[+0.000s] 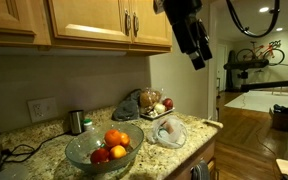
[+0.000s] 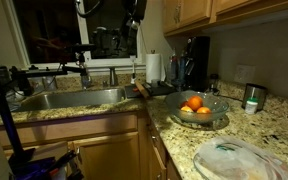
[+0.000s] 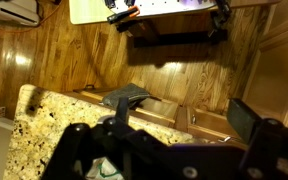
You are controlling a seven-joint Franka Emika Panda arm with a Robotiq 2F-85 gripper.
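High over the counter's edge, my gripper stands open in the wrist view, with its dark fingers wide apart and no object between them. In exterior view 1 the dark arm (image 1: 184,32) comes down from the top, well above the counter and everything on it. A glass bowl (image 1: 79,152) holds oranges and red fruit (image 1: 113,138) on the speckled counter (image 1: 168,157). Farther along lies a clear plastic bag (image 1: 174,133), its contents hard to make out.
A fruit basket (image 1: 156,109) stands in the counter's back corner. Wooden cabinets (image 1: 99,22) hang overhead. The sink (image 2: 74,97) lies to the left of the bowl in exterior view 2. Wooden floor (image 3: 184,72) fills much of the wrist view, with a dark cloth (image 3: 128,95) near the counter edge.
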